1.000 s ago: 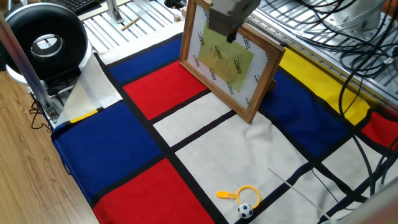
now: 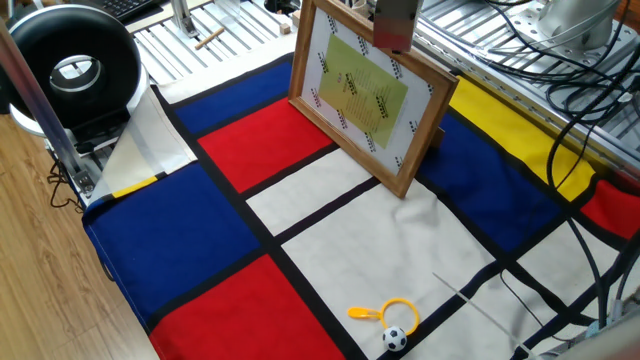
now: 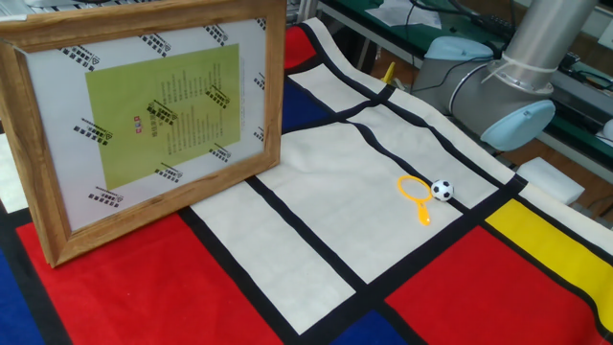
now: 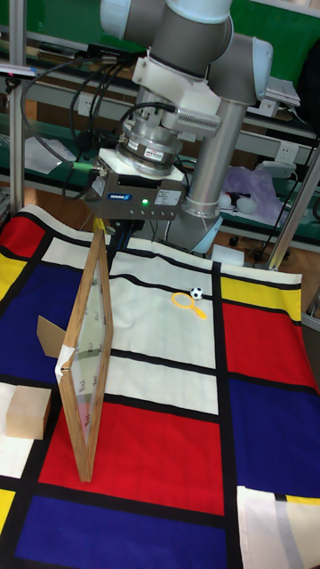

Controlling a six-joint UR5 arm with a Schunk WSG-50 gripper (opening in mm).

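A wooden picture frame (image 2: 370, 95) with a yellow-green printed sheet stands upright on the patterned cloth, leaning back a little. In exterior view 3 it shows nearly edge-on, a brown support flap (image 4: 52, 335) behind it. My gripper (image 4: 142, 197) hangs at the frame's far end, its body above the cloth. Exterior view 1 shows only a grey, red-edged part of the gripper, overlapping the frame's upper edge. Its fingers cannot be made out clearly, so neither their opening nor any contact with the frame is certain. Exterior view 2 does not show the gripper.
A yellow ring tag (image 3: 415, 189) with a small football (image 3: 442, 190) lies on a white patch of cloth. Behind the frame sits a wooden block (image 4: 29, 412). Cables (image 2: 575, 130) run along the right side in exterior view 1. Much of the cloth is bare.
In exterior view 1 the gripper part has shifted right along the frame's top and turned, now showing a different face. The frame, ring tag and football have stayed put.
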